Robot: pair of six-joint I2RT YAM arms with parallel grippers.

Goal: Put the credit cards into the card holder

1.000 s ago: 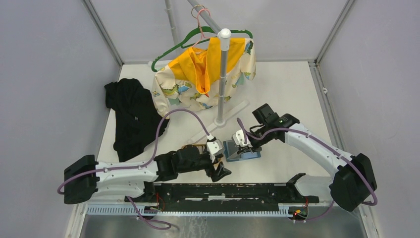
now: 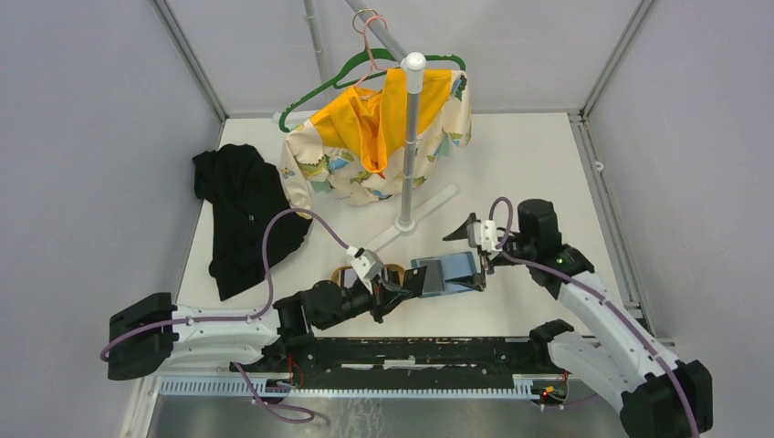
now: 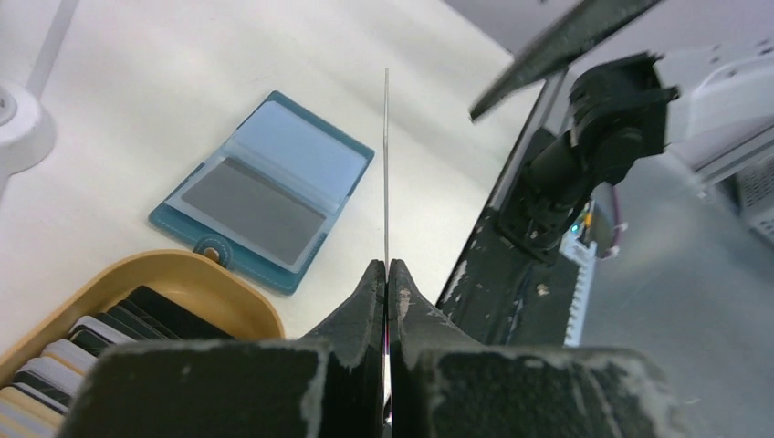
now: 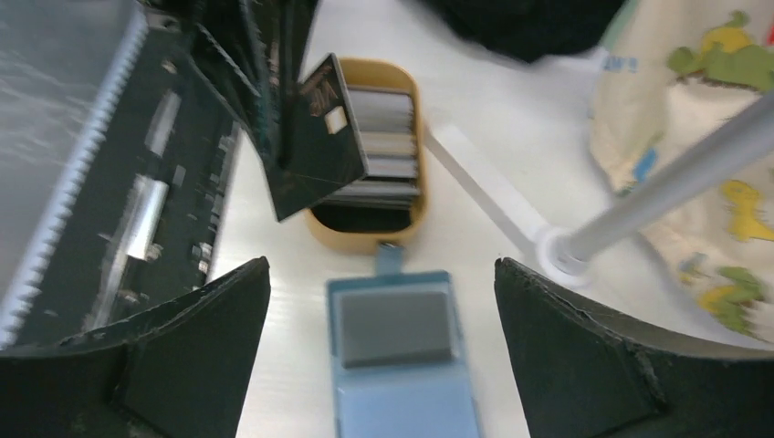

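Note:
A black card (image 4: 315, 146) with a small light patch stands out from my left gripper, which is shut on it. The left wrist view shows that card edge-on as a thin upright line. On the table the blue card holder (image 2: 444, 274) lies spread flat, its grey pocket (image 3: 258, 208) facing up. The held card is above the table, close to the holder's left side in the top view. My right gripper (image 2: 476, 251) stands open over the holder's right part, with nothing between its fingers.
A tan tray (image 3: 246, 301) with several cards sits left of the holder. The stand's pole (image 2: 407, 182) and base rise behind it, with an apron (image 2: 374, 137) hanging. A black cloth (image 2: 246, 214) lies at the left. Bare table stretches to the back right.
The left gripper drew back left. The right gripper has opened and moved right, uncovering the holder.

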